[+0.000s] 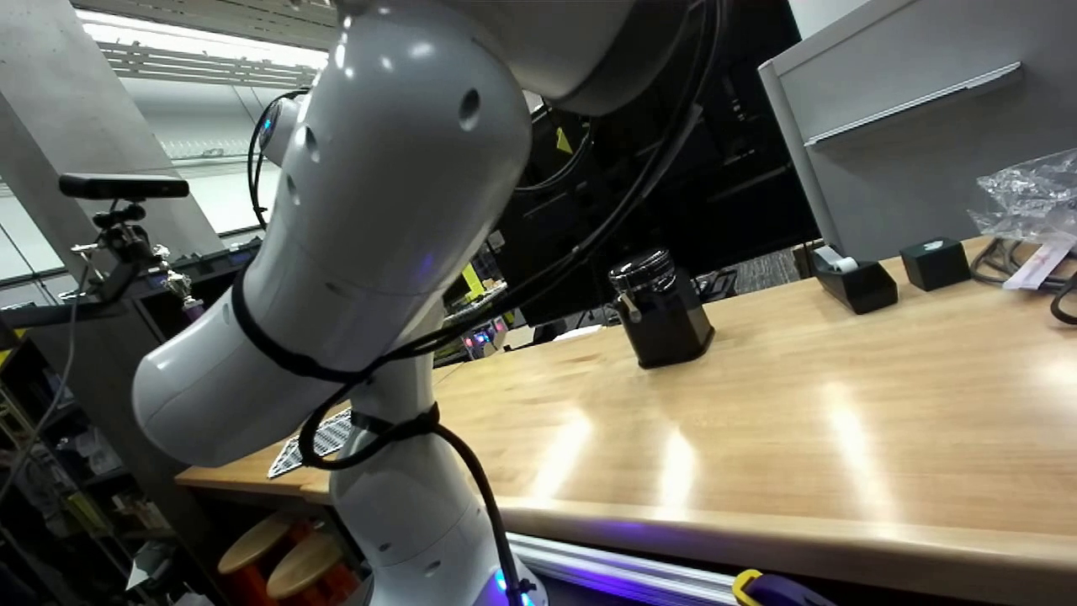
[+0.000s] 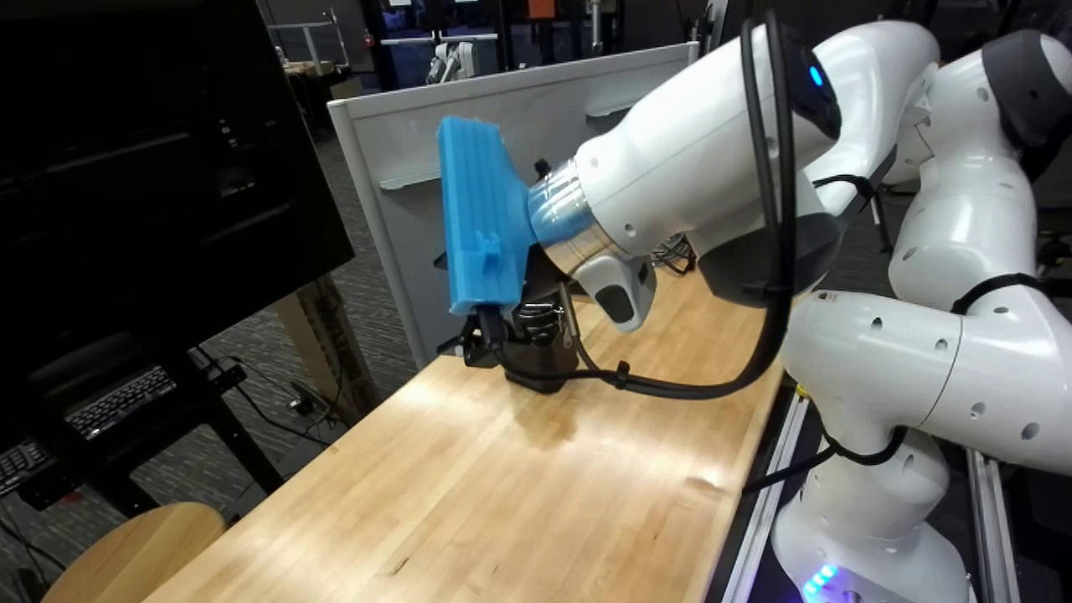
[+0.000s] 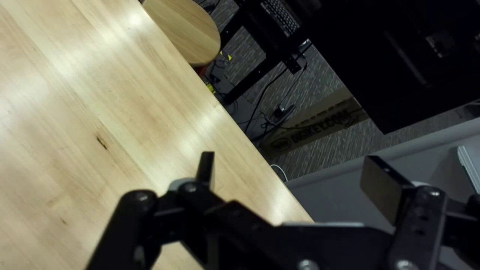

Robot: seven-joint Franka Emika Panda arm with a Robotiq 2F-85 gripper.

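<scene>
My gripper stands open in the wrist view, its two dark fingers wide apart with nothing between them. Beneath it appear the bare wooden table and its far edge. In exterior view 2 a blue cover (image 2: 480, 216) on the wrist hides most of the gripper. A black canister (image 1: 666, 313) with a clear-looking lid and a metal clasp is upright on the table. From exterior view 2 the canister (image 2: 540, 357) is partly hidden behind the blue cover and a cable.
A black tape dispenser (image 1: 858, 284), a small black box (image 1: 936, 263) and a clear plastic bag (image 1: 1035, 197) lie at the table's far right. Most of the tabletop (image 2: 442, 502) is clear. A large black screen (image 2: 151, 151) stands beyond the edge, and a grey partition (image 2: 392, 231) closes one end.
</scene>
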